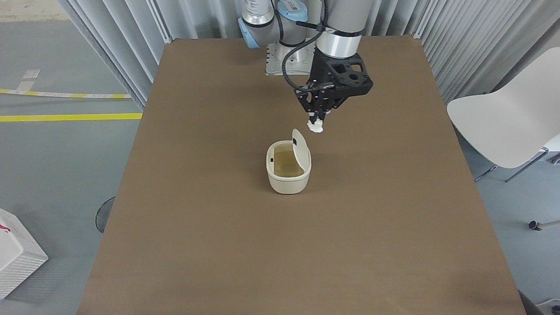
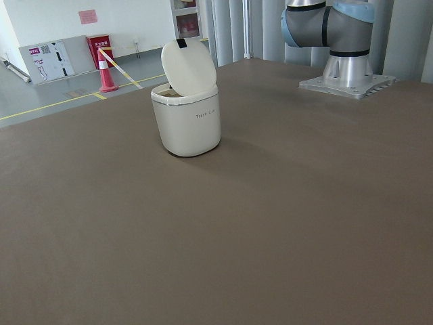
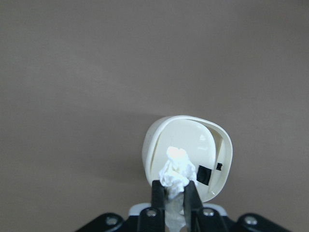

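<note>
A small cream trash can (image 1: pixel 287 178) stands on the brown table with its lid (image 2: pixel 189 68) raised. My gripper (image 1: pixel 315 120) hangs above and just behind it in the front view, shut on a crumpled white tissue (image 3: pixel 176 169). In the wrist view the tissue sits between the fingertips and partly covers the can, whose rim and lid show beneath. The left view shows the can but not my gripper or the tissue.
The brown table (image 1: pixel 283 246) is otherwise clear around the can. A white chair (image 1: pixel 498 115) stands just off its right edge. Pale curtains hang behind the robot's base (image 2: pixel 345 88).
</note>
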